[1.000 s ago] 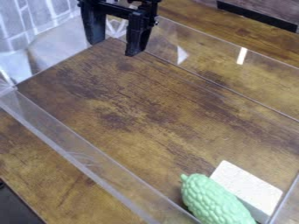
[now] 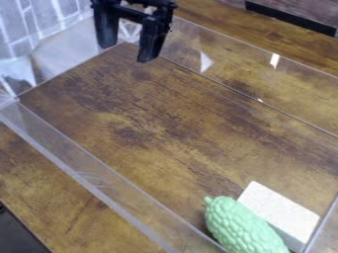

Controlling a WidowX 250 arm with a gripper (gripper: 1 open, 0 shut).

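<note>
My black gripper [image 2: 129,36] hangs at the top of the camera view over the far left part of a clear-walled enclosure, its two fingers apart with nothing between them. At the lower right, well away from it, a pale green bumpy vegetable-like object [image 2: 242,227] lies against a white block [image 2: 276,210] on the wooden surface.
Clear walls [image 2: 99,188] border the wooden floor [image 2: 158,124], whose middle is bare. A crumpled transparent or white material [image 2: 34,35] is at the upper left, and a dark edge shows at the top right.
The green object and white block have not moved.
</note>
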